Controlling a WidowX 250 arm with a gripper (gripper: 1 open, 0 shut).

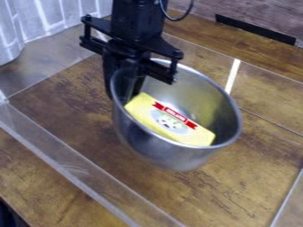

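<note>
My gripper (123, 76) is at the left rim of a steel bowl (166, 151), shut, with its fingers partly hidden by the bowl's wall and arm body, apparently on that rim. The bowl is tilted toward the camera. Inside it lies a yellow packet (168, 121) with a red and white label.
The wooden table (71, 177) is clear around the bowl, with clear strips along the front left and right. A white translucent object (18, 22) stands at the back left, and a dark slot (254, 28) sits in the back wall.
</note>
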